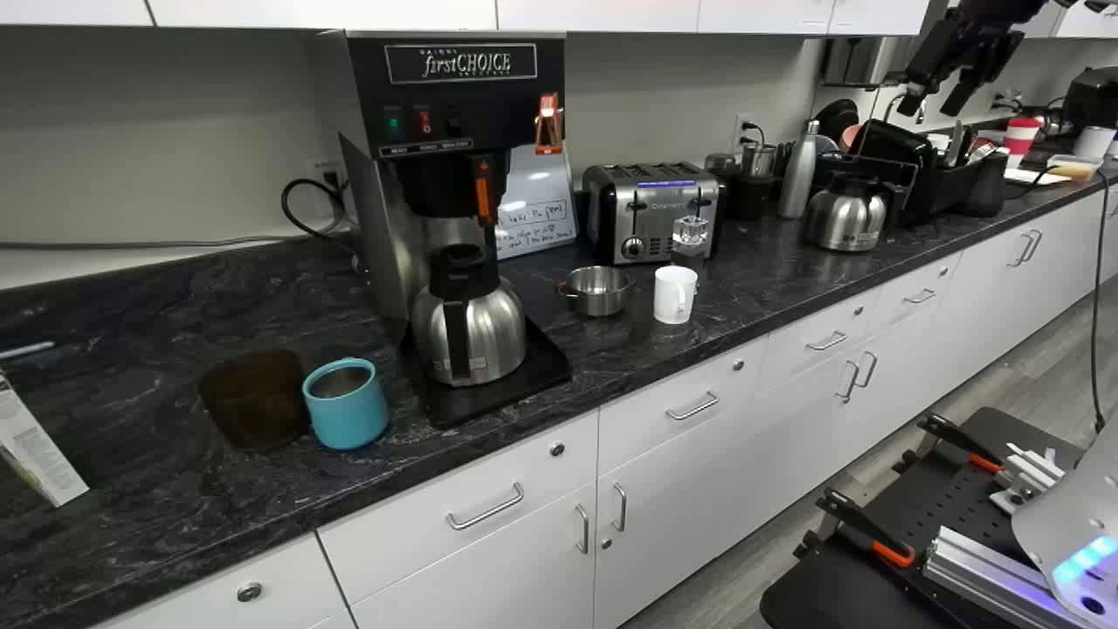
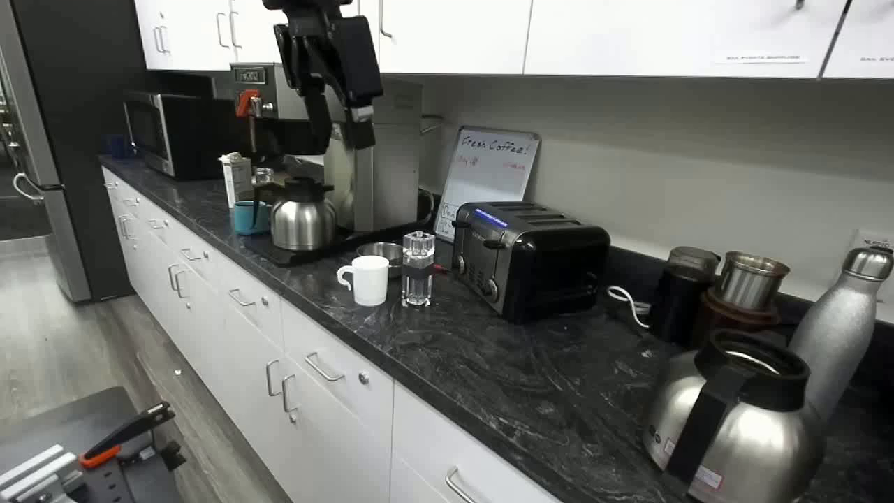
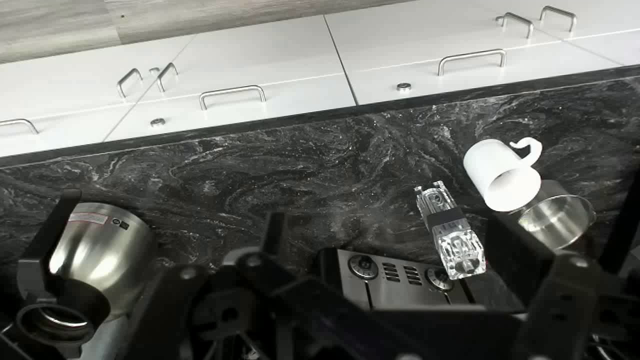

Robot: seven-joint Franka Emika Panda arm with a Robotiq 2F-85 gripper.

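Note:
My gripper (image 2: pixel 341 141) hangs in the air below the upper cabinets, fingers apart with nothing between them; exterior view 1 shows it at the top right. On the dark counter a white mug (image 2: pixel 369 281) stands upright. Right beside it is a clear, square-sided grinder (image 2: pixel 418 270) with a dark band, and a small steel bowl (image 1: pixel 598 290) lies close by. A teal mug (image 1: pixel 346 404) sits left of the coffee maker (image 1: pixel 452 115), which has a steel carafe (image 1: pixel 471 334) on its base. In the wrist view, the grinder (image 3: pixel 450 231) appears between my spread fingers, well below them.
The toaster (image 2: pixel 532 260) stands behind the grinder. A second steel carafe (image 2: pixel 737 419), a silver bottle (image 2: pixel 842 323) and a loaded dish rack (image 1: pixel 891 157) occupy the counter farther along. Bare counter (image 3: pixel 288 174) lies between the second carafe and the grinder. Cabinets (image 2: pixel 536 38) overhang the counter.

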